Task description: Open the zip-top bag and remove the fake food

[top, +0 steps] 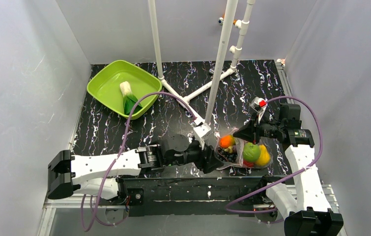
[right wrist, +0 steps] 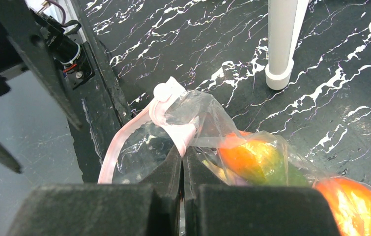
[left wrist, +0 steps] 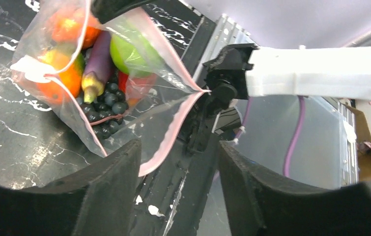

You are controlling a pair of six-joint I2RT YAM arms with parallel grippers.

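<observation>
The clear zip bag with pink edging lies near the table's front edge, its mouth gaping toward my left gripper. That gripper is open, its fingers spread; the bag's lower rim appears beyond them, nothing visibly gripped. My right gripper is shut on the bag's edge, the film gathering at its fingertips. Inside the bag are an orange pepper, a purple eggplant, dark grapes, a green fruit and a yellow one. A toy leek lies in the green bin.
A white pipe frame stands on the table behind the bag, one leg close to my left wrist. The table's front edge runs just before the bag. Dark tabletop is clear at left centre.
</observation>
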